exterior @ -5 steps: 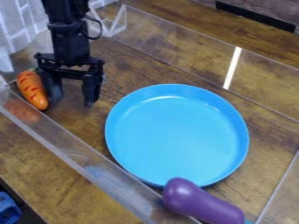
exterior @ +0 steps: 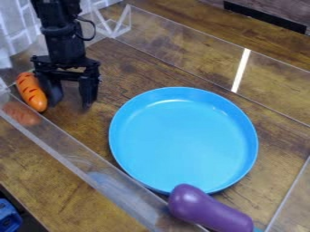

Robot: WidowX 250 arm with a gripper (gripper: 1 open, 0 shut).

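My black gripper (exterior: pixel 68 83) is at the upper left, low over the wooden surface, its two fingers spread apart and open. Its left finger is beside an orange carrot (exterior: pixel 32 91) that lies near the clear tray wall. A large blue plate (exterior: pixel 182 140) fills the centre right. A purple eggplant (exterior: pixel 208 208) lies at the bottom right, by the clear wall.
Clear plastic walls (exterior: pixel 97 172) run along the left, front and right of the work area. Bare wood shows between the gripper and the plate and behind the plate.
The gripper has shifted very slightly to the left, toward the carrot. The plate and eggplant look unmoved, but the carrot has shifted slightly to the left.
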